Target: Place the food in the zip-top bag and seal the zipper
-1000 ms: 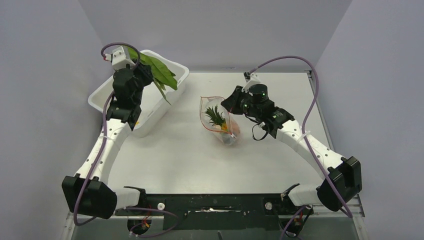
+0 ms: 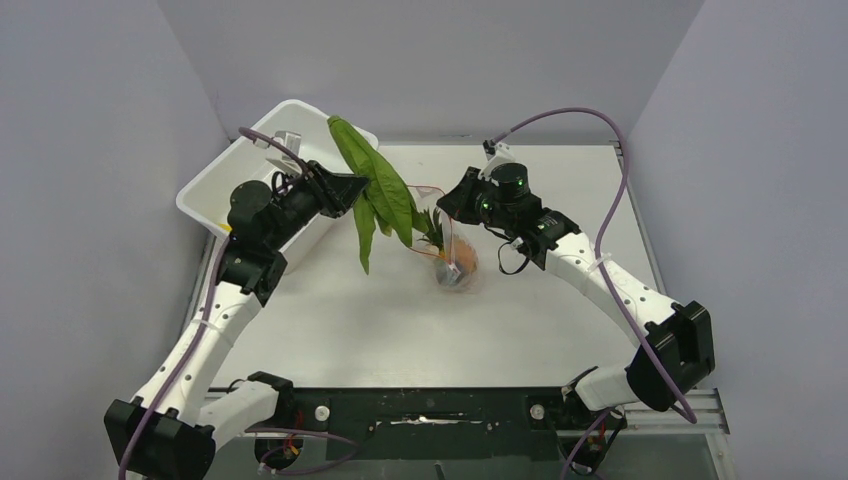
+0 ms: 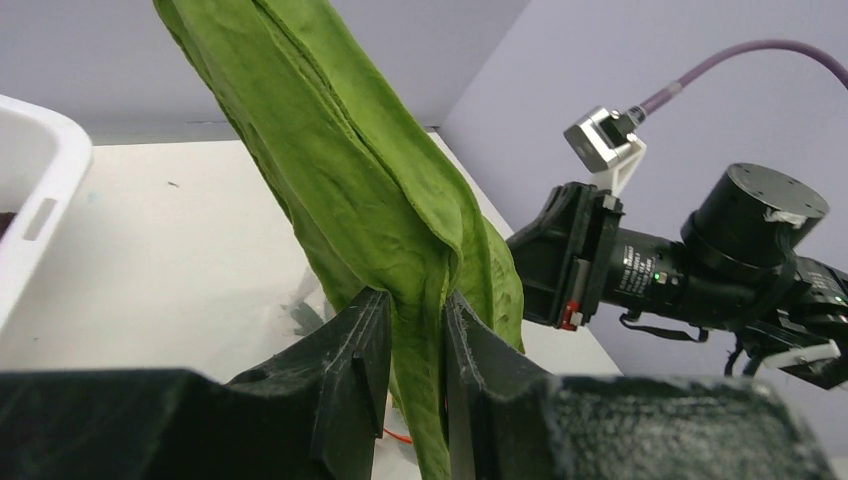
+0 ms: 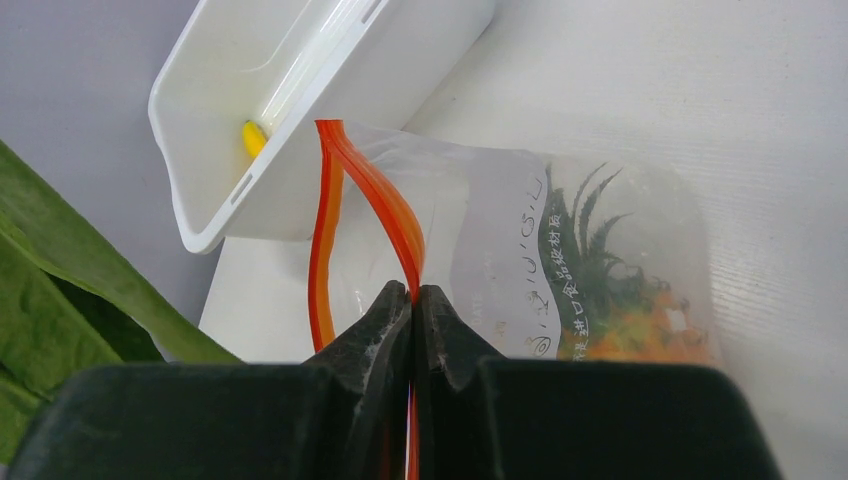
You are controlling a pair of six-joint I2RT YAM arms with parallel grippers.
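A large leafy green vegetable (image 2: 382,185) hangs from my left gripper (image 2: 350,193), which is shut on it; in the left wrist view its broad leaf (image 3: 370,180) rises between the fingers. The clear zip top bag (image 4: 490,230) stands on the table with its orange-edged mouth apart. My right gripper is shut on the orange zipper edge (image 4: 385,205). Inside the bag lie a pineapple with spiky leaves (image 4: 590,240) and orange food, blurred by the plastic. From above, the leaf tips overlap the bag's mouth and partly hide it; whether they touch it I cannot tell.
At the back left stands a white bin (image 2: 300,112) with a small yellow item (image 4: 254,138) inside. The table (image 2: 560,330) is bare at the front and to the right of the bag.
My left gripper has carried the green vegetable from over the bin rightward to the bag's mouth. The right gripper shifted slightly left, still at the bag's edge.
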